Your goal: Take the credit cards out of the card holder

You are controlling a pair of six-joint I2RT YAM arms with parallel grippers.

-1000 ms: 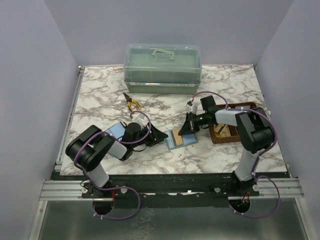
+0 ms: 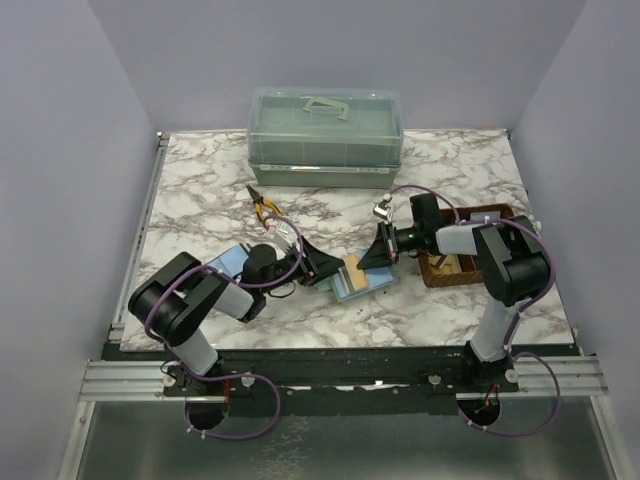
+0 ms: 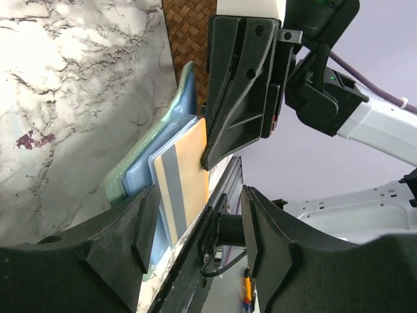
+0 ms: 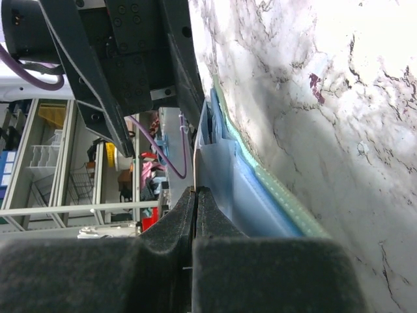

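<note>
The light-blue card holder stands in the middle front of the table, a beige card with a grey stripe against its face and pale blue layers behind. My right gripper is shut at the card's top edge; in the right wrist view only a thin edge shows at its fingertips. My left gripper is open at the other end of the holder, its fingers either side of the card and holder in the left wrist view.
A green lidded box stands at the back, yellow pliers in front of its left end. A woven basket is at the right; blue items lie at the left.
Both grippers have shifted slightly around the card holder over the last second, the right one a little toward the front of the table.
</note>
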